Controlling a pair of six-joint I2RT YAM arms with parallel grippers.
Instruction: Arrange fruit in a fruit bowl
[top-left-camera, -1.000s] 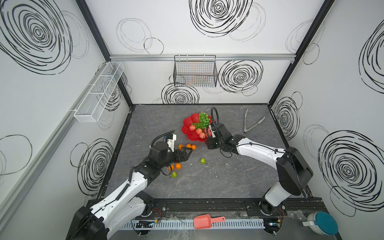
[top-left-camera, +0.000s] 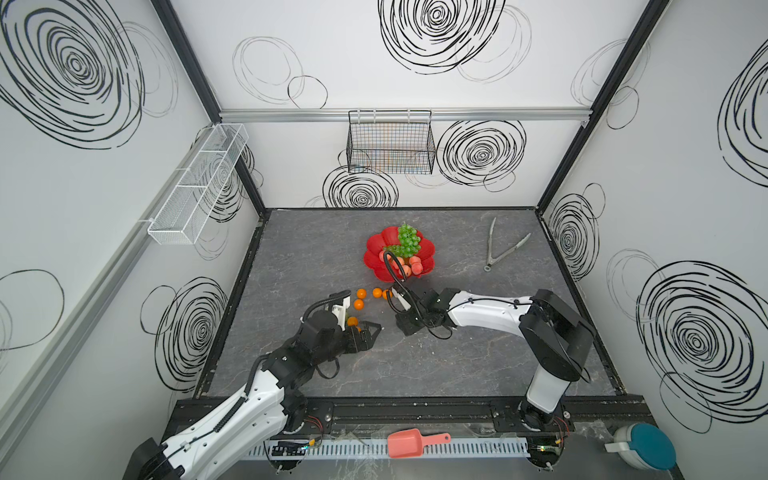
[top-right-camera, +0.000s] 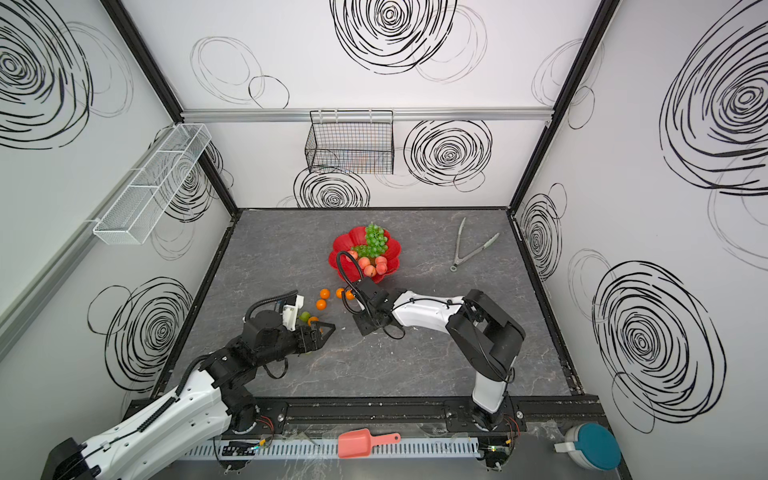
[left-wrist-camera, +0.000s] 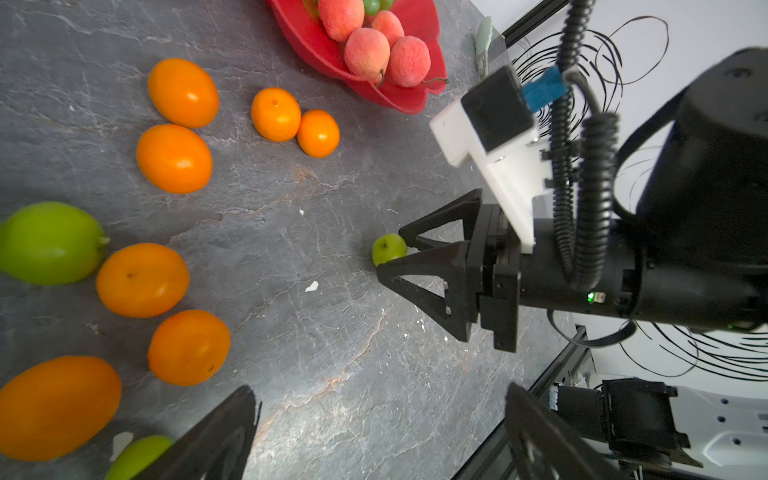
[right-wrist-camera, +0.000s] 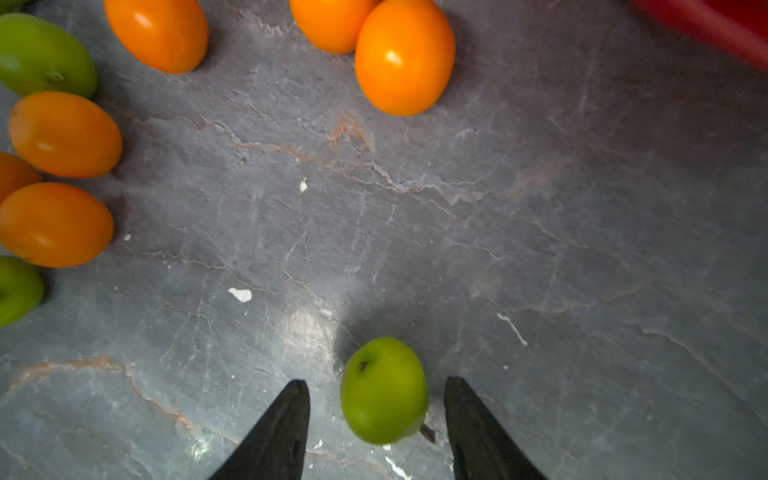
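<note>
In the right wrist view a small green fruit (right-wrist-camera: 384, 400) lies on the table between the fingertips of my right gripper, with a gap showing on each side; the fingers stand part open. From the left wrist view, the same green fruit (left-wrist-camera: 389, 249) sits at the tips of the right gripper. My left gripper is wide open with nothing between its fingers, above bare table right of the orange fruit (left-wrist-camera: 189, 347). A red bowl (top-left-camera: 374, 242) behind holds green grapes (top-left-camera: 408, 237) and several peaches (left-wrist-camera: 367, 53).
Several orange fruits (left-wrist-camera: 174, 157) and a green fruit (left-wrist-camera: 52, 243) are scattered left of the right gripper; another green one (left-wrist-camera: 140, 457) is partly behind a left finger. Tongs (top-left-camera: 502, 254) lie at the back right. Clear table lies in front of both arms.
The right gripper has come down and leftward from beside the bowl to the green fruit, its fingers still apart. My left gripper has shifted toward the front.
</note>
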